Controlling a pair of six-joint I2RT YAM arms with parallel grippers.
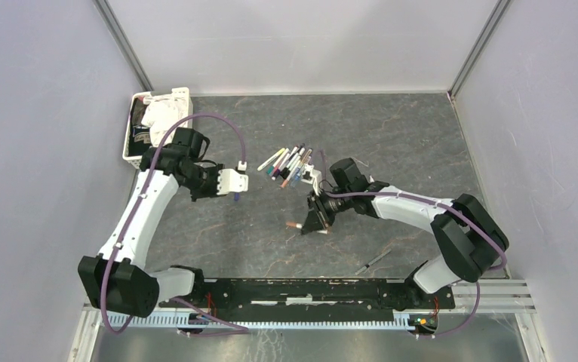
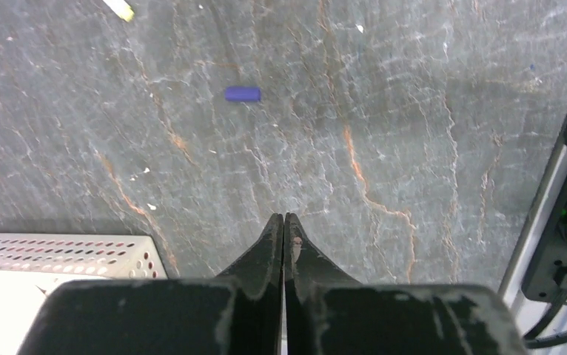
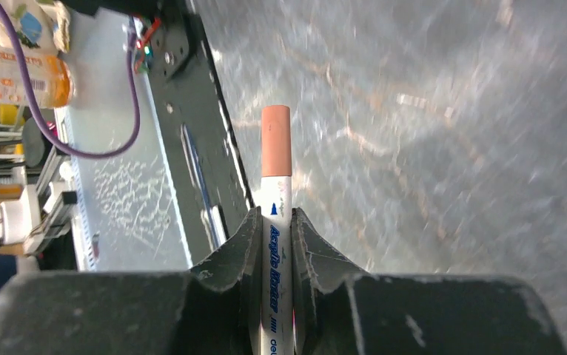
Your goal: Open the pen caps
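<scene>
In the right wrist view my right gripper is shut on a white marker (image 3: 276, 259) with an orange end (image 3: 276, 140); from above it is low over the front middle. My left gripper is shut, pointing down at the table near the basket; anything between its fingers is hidden. A dark blue cap (image 2: 243, 94) lies on the table below it. Several markers (image 1: 286, 162) lie in a loose row at the back middle, and a grey pen (image 1: 373, 261) lies at the front right.
The white basket (image 1: 129, 136) with cloth stands at the back left. Walls bound the table (image 1: 399, 121) at both sides and the back. Its back right is clear.
</scene>
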